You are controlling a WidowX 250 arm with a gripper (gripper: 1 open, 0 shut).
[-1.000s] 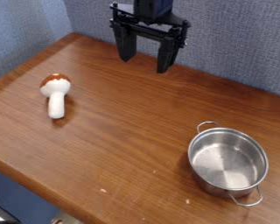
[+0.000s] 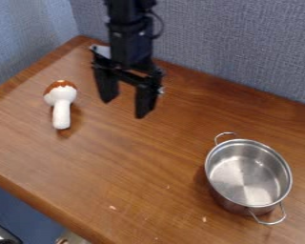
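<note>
My black gripper (image 2: 127, 95) hangs over the upper middle of the wooden table, open, with a gap between its two fingers and nothing visible held there. To its left lies a toy mushroom (image 2: 61, 103) with a brown-and-white cap and a long white stem. A steel pot (image 2: 248, 176) with two wire handles stands at the right, below and right of the gripper.
The wooden table (image 2: 142, 176) is clear in the middle and front. Grey padded walls (image 2: 232, 43) border it at the back and left. A dark object shows at the bottom left corner.
My gripper has come lower and toward the front left, nearer the mushroom. The mushroom and pot have not moved.
</note>
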